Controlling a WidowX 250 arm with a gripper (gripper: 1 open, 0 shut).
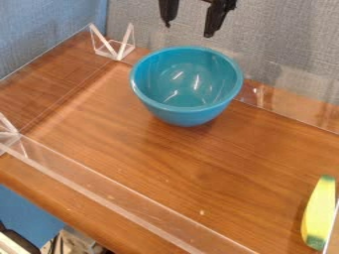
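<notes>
A glossy turquoise bowl (185,99) sits upright on the wooden table (159,179) toward the back middle; nothing shows inside it. A yellow banana-like object (318,208) lies at the right edge, partly out of view. My gripper (192,16) is at the top of the view, above and behind the bowl, mostly cut off by the frame. Its two dark fingers stand apart with nothing between them.
Clear plastic barriers line the table's edges, with white triangular supports (113,48) at the back left and at the front left. The middle and front of the tabletop are clear.
</notes>
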